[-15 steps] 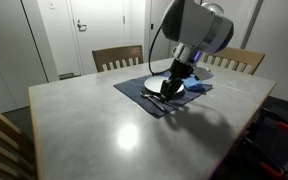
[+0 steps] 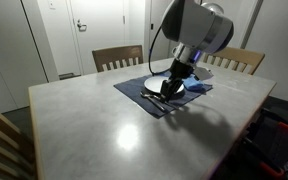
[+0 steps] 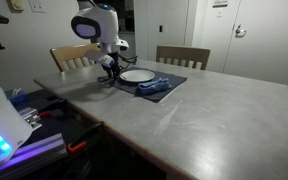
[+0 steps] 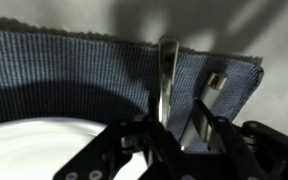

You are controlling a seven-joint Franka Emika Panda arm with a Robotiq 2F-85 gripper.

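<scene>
My gripper is low over the dark blue woven placemat (image 4: pixel 44 75), beside the white plate (image 4: pixel 44 150), and is shut on a silver utensil. Two utensils lie side by side in the wrist view: a slim silver one (image 4: pixel 168 70) running down to the fingers, and a thicker metal handle (image 4: pixel 214 88) to its right. The dark fingers hide their lower ends, so the exact contact is hard to see. In exterior view 1 the gripper (image 2: pixel 166 97) is at the plate's near edge, by the utensils (image 2: pixel 155 101).
A blue cloth (image 3: pixel 152 86) lies on the mat on the plate's other side. The pale table (image 2: pixel 84 120) is bare to the left in exterior view 1. Chairs (image 2: pixel 118 57) stand around its edges.
</scene>
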